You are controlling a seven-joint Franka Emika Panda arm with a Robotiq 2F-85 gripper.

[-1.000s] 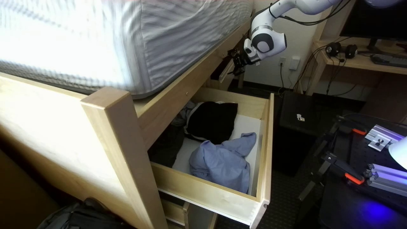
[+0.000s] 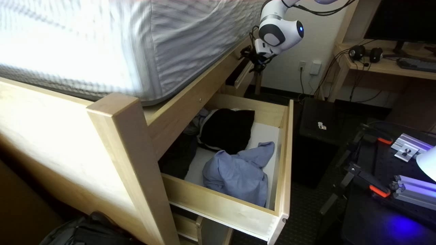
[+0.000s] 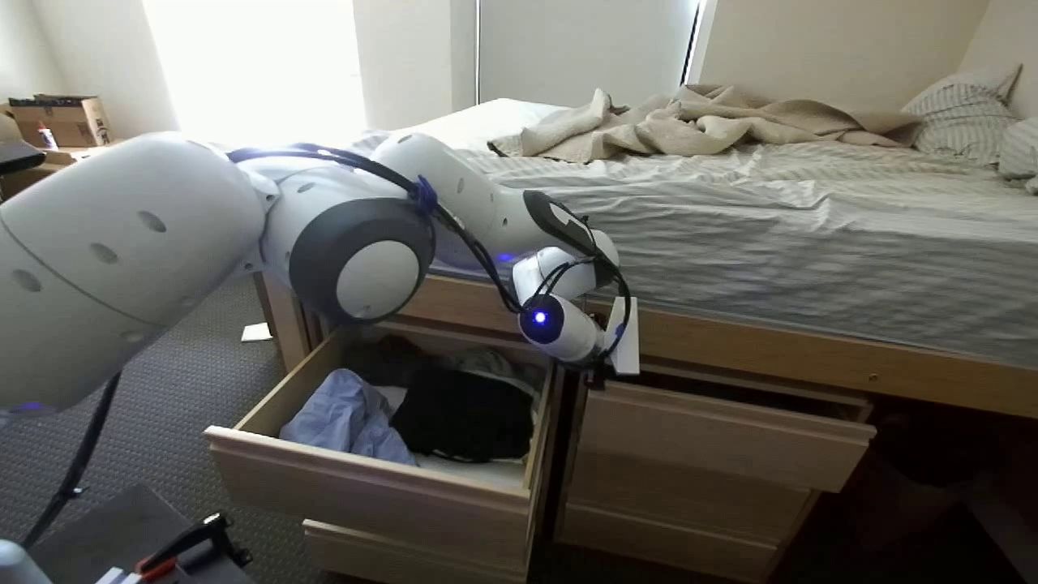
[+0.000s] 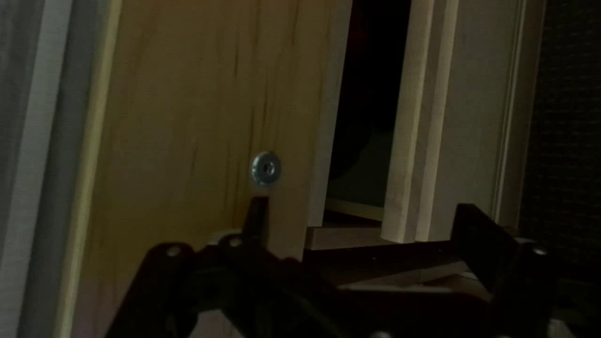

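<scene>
My gripper stands open in the wrist view, its dark fingers (image 4: pixel 473 236) wide apart with nothing seen between them but the scene beyond. One finger overlaps the wooden bed rail just below a metal bolt (image 4: pixel 265 168); whether it touches cannot be told. The other overlaps the front of a partly open drawer (image 4: pixel 473 112), which shows a dark gap behind its top edge. In exterior view 2 this right-hand drawer (image 3: pixel 720 438) sits under the bed, with the gripper close to its upper left corner. A second drawer (image 2: pixel 288 163) is pulled far out, holding blue-grey cloth (image 2: pixel 237 173) and black cloth (image 2: pixel 229 128).
The bed rail (image 2: pixel 180 126) and mattress (image 2: pixel 196 45) border the arm on one side. Below the pulled-out drawer, another drawer (image 3: pixel 409 555) is slightly open. A dark table (image 2: pixel 388 220) with clamps and metal profiles stands opposite, and a desk (image 2: pixel 392 71) lies farther back.
The wrist has turned, and the hand and arm have shifted slightly toward the left in exterior view 1. Drawers and cloths look the same.
</scene>
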